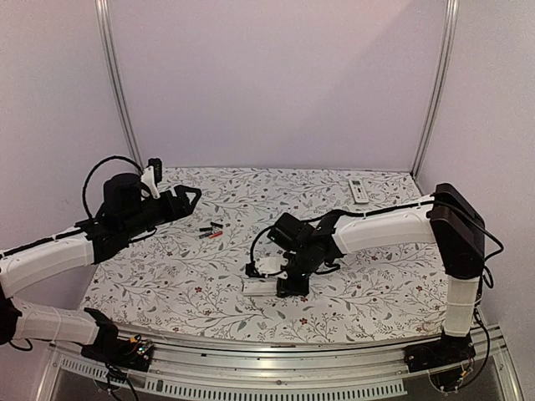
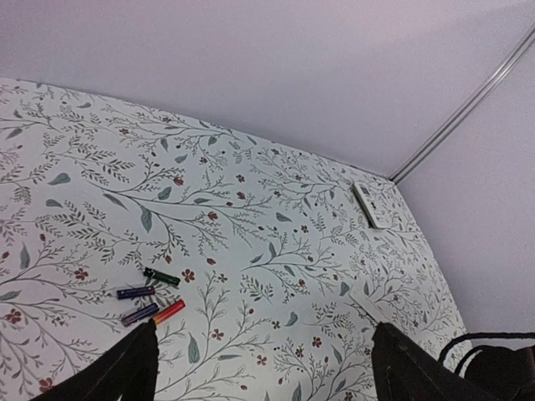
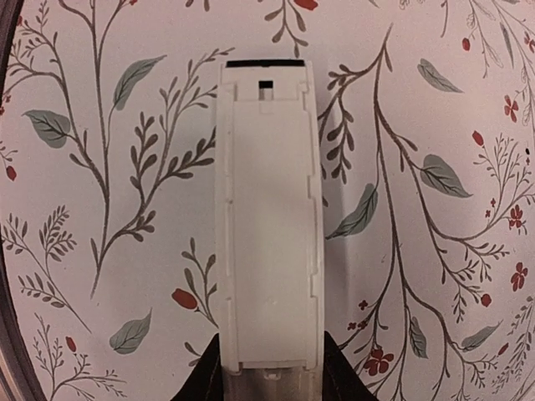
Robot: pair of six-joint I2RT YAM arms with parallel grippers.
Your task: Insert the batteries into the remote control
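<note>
A white remote control (image 1: 259, 287) with a black front end is clasped at one end by my right gripper (image 1: 284, 286). In the right wrist view its long recessed back (image 3: 272, 217) faces the camera, the lower end between the dark fingers. It lies low over the table; whether it touches is unclear. At the left of the table lie several small batteries, among them a red one (image 2: 169, 312), a green one (image 2: 161, 276) and a dark one (image 2: 136, 292). My left gripper (image 1: 191, 204) is raised near them, open and empty, its fingers (image 2: 121, 368) wide apart.
A white keypad device (image 1: 359, 190) lies at the back right. A flat white strip (image 2: 366, 307), perhaps a cover, is on the patterned table in the left wrist view. Front left of the table is clear. A metal rail (image 1: 251, 388) borders the front edge.
</note>
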